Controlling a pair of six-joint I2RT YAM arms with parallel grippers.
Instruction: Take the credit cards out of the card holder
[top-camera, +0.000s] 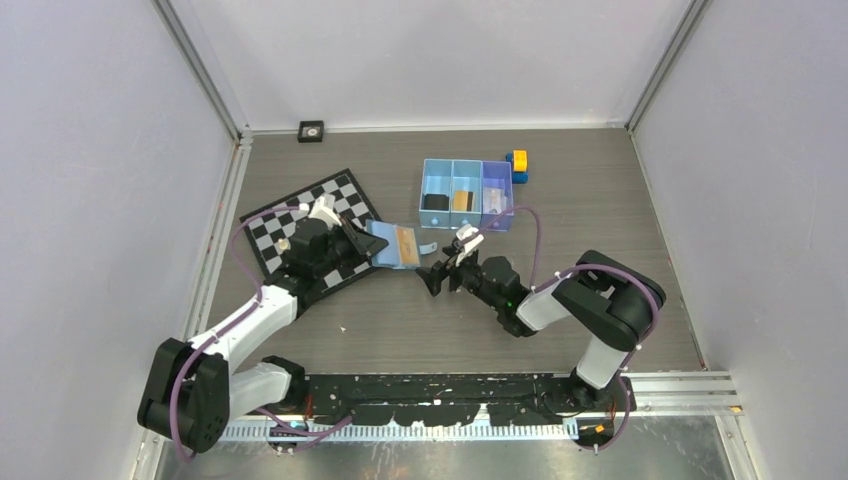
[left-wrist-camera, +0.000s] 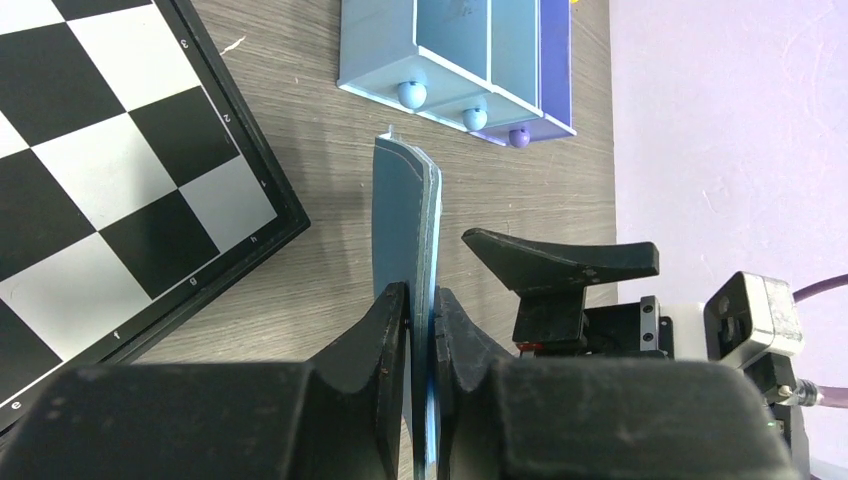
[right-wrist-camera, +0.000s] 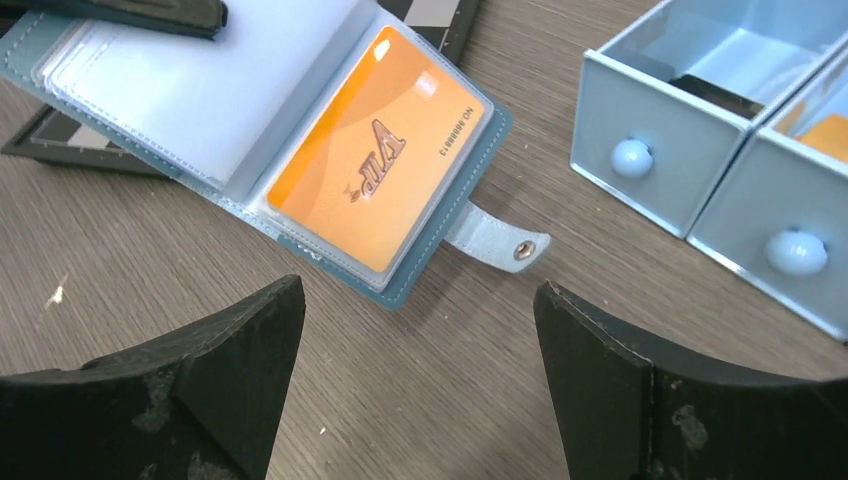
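My left gripper (top-camera: 369, 245) is shut on the light blue card holder (top-camera: 389, 246) (left-wrist-camera: 396, 210), held edge-on in the left wrist view. It lies open, with an orange card (top-camera: 406, 246) (right-wrist-camera: 375, 150) in a clear sleeve facing the right wrist camera and a snap strap (right-wrist-camera: 496, 240) sticking out. My right gripper (top-camera: 443, 270) is open beside the holder, just to its right in the top view, with nothing between its fingers.
A three-compartment organizer (top-camera: 437, 180) stands behind, holding dark and tan items and pale ones. A chessboard (top-camera: 262, 234) lies under the left arm. A yellow-and-blue object (top-camera: 519, 162) sits right of the organizer. The front table is clear.
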